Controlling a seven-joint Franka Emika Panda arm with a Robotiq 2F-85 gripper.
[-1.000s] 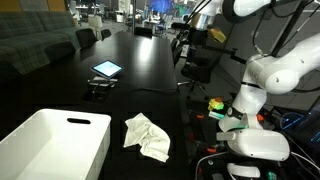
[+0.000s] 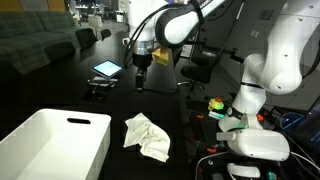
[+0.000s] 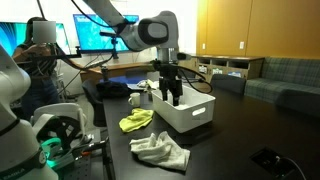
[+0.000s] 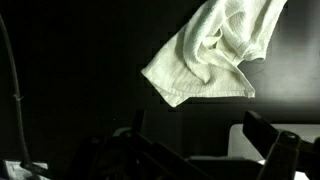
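A crumpled white cloth [image 2: 147, 137] lies on the dark table, beside a white bin [image 2: 62, 148]. In the wrist view the cloth [image 4: 212, 58] fills the upper middle, ahead of the fingertips. My gripper [image 3: 187, 94] hangs well above the table, open, with nothing between its fingers; in exterior view 2 it overlaps the bin [image 3: 198, 119]. A yellow cloth [image 3: 137, 120] rests farther back than the white one in that view.
A white cup [image 3: 134, 100] stands behind the yellow cloth. A tablet [image 2: 107, 69] and some dark items lie farther along the table. Much of the table around the white cloth is bare.
In exterior view 1 my arm has swung from the right toward the left, bringing the gripper nearer the bin's side. The white cloth and the bin have stayed where they were.
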